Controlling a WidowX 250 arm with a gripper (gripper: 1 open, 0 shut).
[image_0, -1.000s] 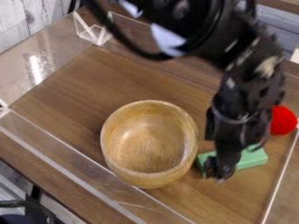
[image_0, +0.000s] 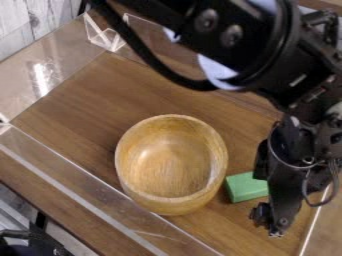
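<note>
A wooden bowl (image_0: 170, 160) sits near the middle of the wooden table (image_0: 80, 100). Just right of it lies a green block (image_0: 243, 187), its right part hidden by the gripper (image_0: 267, 194). The dark gripper is at the right of the camera view, low over the block; whether it holds the block or how wide it stands is hard to make out.
Clear plastic walls run along the left and front edges of the table. The back left of the table is free. The arm fills the top right of the view.
The gripper has shifted a little to the right and down, now uncovering more of the green block's left part. The red object seen about a second ago at the right is now hidden behind the arm.
</note>
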